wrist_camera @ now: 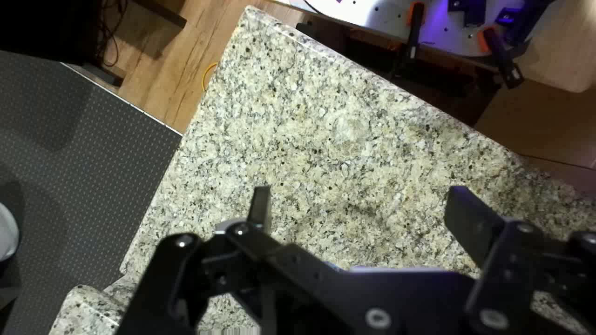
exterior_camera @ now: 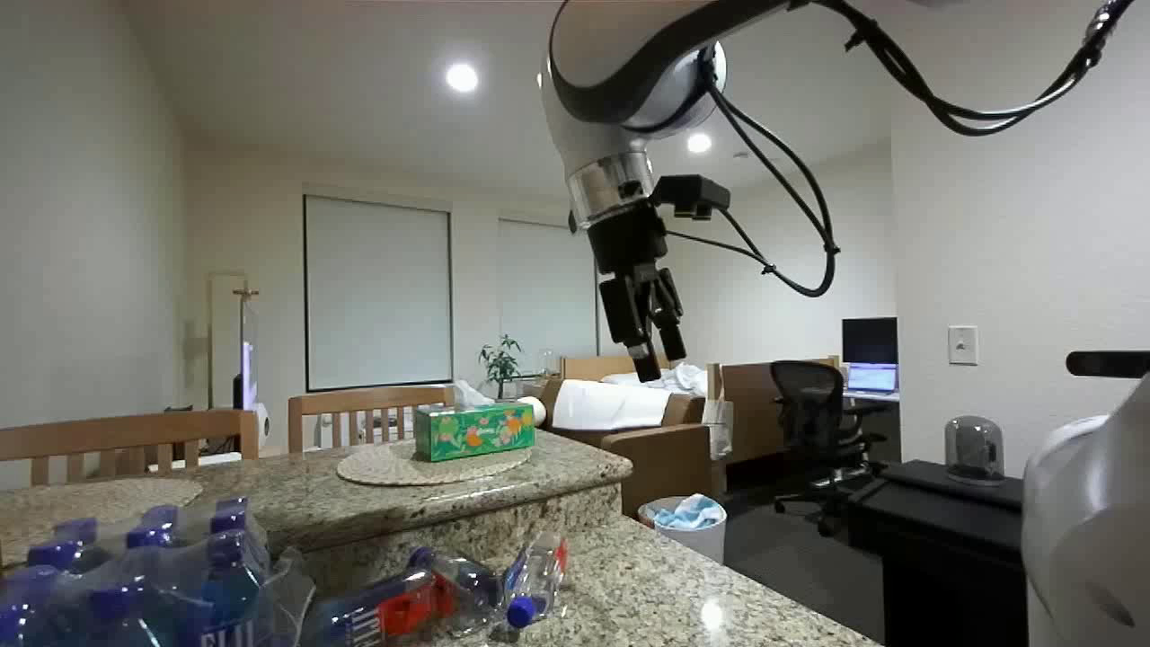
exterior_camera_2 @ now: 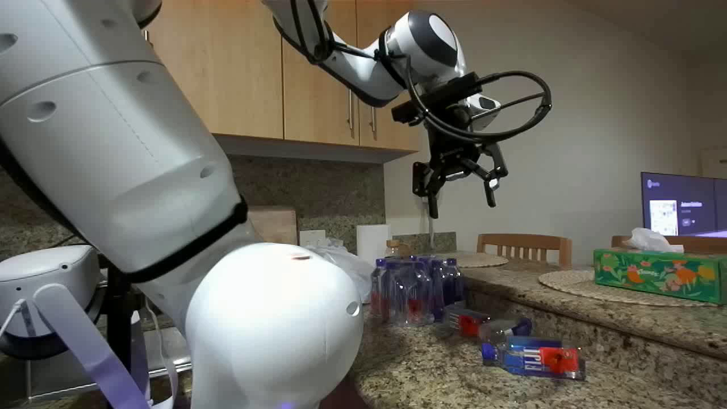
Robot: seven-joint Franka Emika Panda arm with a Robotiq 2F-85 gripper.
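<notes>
High above the granite counter [wrist_camera: 335,145], my gripper [exterior_camera_2: 461,203] hangs open with nothing between its fingers. The wrist view shows the gripper with its fingers wide apart over bare stone. In exterior view 2, a clear bottle with a blue cap and red label [exterior_camera_2: 538,359] lies on its side on the counter below. Behind it, another lying bottle [exterior_camera_2: 470,320] points toward a group of upright bottles [exterior_camera_2: 412,293]. Exterior view 1 shows the upright pack [exterior_camera: 162,582] in plastic wrap and a lying bottle [exterior_camera: 536,577] near the raised ledge.
On the raised ledge, a green tissue box [exterior_camera: 474,430] rests on a woven mat [exterior_camera: 372,465]. A paper towel roll [exterior_camera_2: 371,243] stands behind the upright bottles. A bin [exterior_camera: 690,528] is on the floor past the counter's edge. The counter's near end is clear.
</notes>
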